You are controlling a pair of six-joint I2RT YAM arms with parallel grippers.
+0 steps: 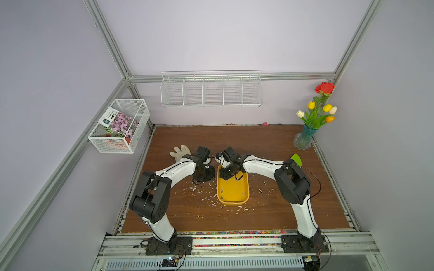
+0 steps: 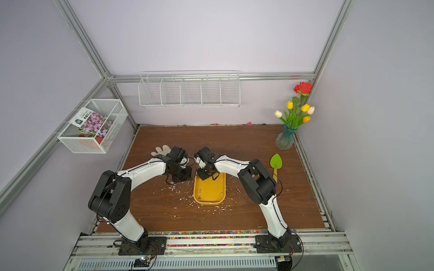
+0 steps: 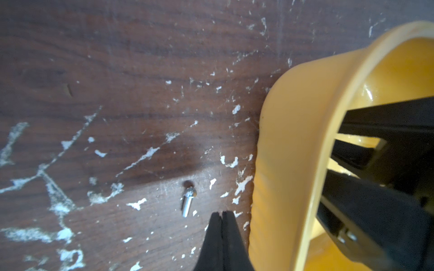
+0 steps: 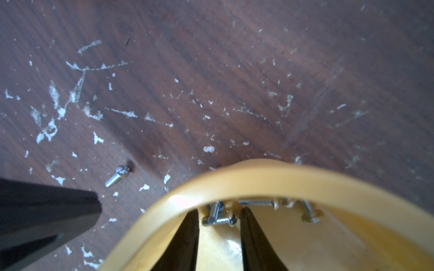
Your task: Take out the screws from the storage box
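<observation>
The yellow storage box (image 1: 233, 194) lies on the table below the right arm. Several silvery screws (image 4: 218, 220) rest inside it near one end wall, partly hidden by the rim in the right wrist view. My right gripper reaches into the box with its fingers parted around a couple of those screws; no firm hold shows. Outside the box, one short screw (image 3: 187, 201) lies on the bare table. My left gripper is shut beside the box wall, close to that loose screw, with nothing visible between its fingers.
White flecks and scratches cover the table around the box. A pale glove (image 1: 180, 152) lies behind the left arm. A green-bladed trowel (image 2: 276, 161) and a flower vase (image 1: 303, 138) are at the right. The back middle of the table is clear.
</observation>
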